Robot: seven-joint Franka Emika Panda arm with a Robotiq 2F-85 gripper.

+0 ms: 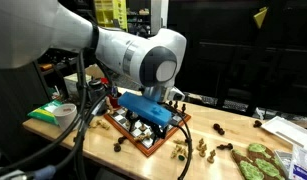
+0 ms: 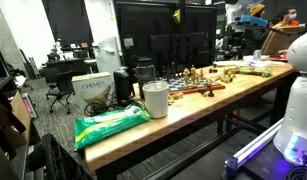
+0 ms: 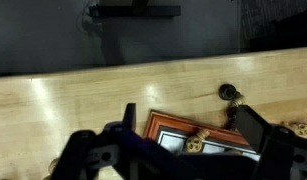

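Note:
In the wrist view my gripper is open, its two dark fingers wide apart and nothing held between them. Below and between them shows the corner of a brown-framed chessboard, with a tan piece on it. A dark piece stands on the wood outside the frame. Exterior view 1 has the arm in front of the chessboard, covering much of it; the fingertips are hard to make out there. Light chess pieces stand off the board on its near right side.
A white cup and a green bag lie at one end of the table. A green-and-brown tray occupies the other end. Bare wood lies along the table edge; a dark bar shows beyond it.

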